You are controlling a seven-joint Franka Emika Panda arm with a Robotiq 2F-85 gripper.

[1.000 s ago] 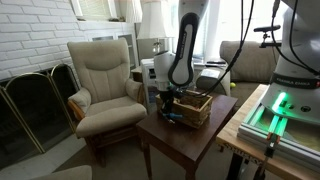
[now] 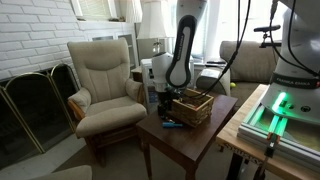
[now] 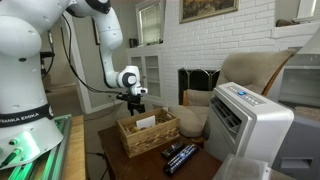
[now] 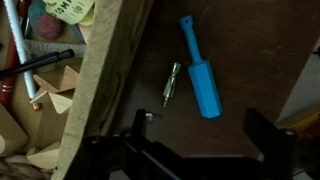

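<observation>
A blue tool (image 4: 204, 88) with a slim shaft and a wider flat end lies on the dark table (image 4: 240, 40) in the wrist view. To its left is a small twisted metal bit (image 4: 172, 82). My gripper is open, its fingers spread to either side below the blue tool, with nothing held between them. In exterior view 1 the blue tool (image 2: 173, 125) rests on the tabletop beside the wooden box (image 2: 192, 108). Exterior view 2 shows the gripper (image 3: 134, 106) at the far side of the box; the blue tool is hidden there.
The box's wall (image 4: 98, 75) stands close on the left in the wrist view, with pens and wooden pieces inside. Dark objects (image 3: 180, 158) lie on the table on the box's other side. An armchair (image 2: 105, 85) stands by the table.
In exterior view 1 the blue tool was slanted close under the gripper; now it lies flat on the table, apart from the gripper. The box appears unmoved.
</observation>
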